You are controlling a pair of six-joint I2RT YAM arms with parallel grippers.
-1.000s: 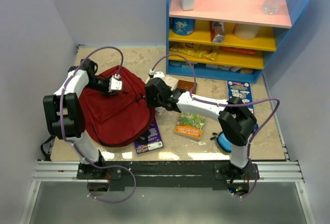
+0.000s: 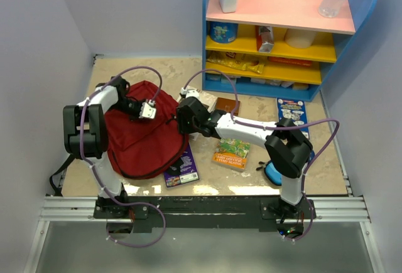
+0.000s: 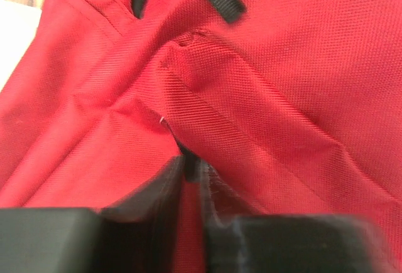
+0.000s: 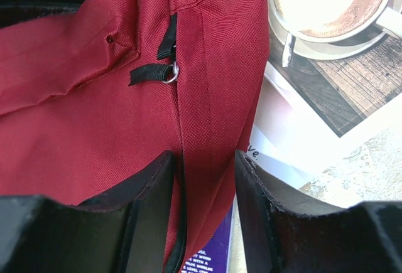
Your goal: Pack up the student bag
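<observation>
The red bag (image 2: 141, 141) lies on its side on the left of the table, its cloth creased. Over its upper part is my left gripper, fingertips close together at a cloth fold; a small dark piece shows at their tips, and whether they pinch it is unclear. At the bag's right edge, my right gripper is partly open, one finger on either side of the zipped edge. Two black pull tabs (image 4: 151, 73) and a metal ring (image 4: 173, 73) sit on the zip seam beyond those fingers.
A purple box (image 2: 182, 171) lies partly under the bag's right side. Books (image 2: 231, 154), a blue pouch (image 2: 273, 174) and a blue booklet (image 2: 293, 111) lie to the right. Behind stands a stocked shelf (image 2: 270, 9). A picture with a coffee cup (image 4: 326, 9) lies beside the bag.
My left gripper has moved right and slightly down over the bag, and the bag's left side has shifted a little to the right. The right arm stays almost still.
</observation>
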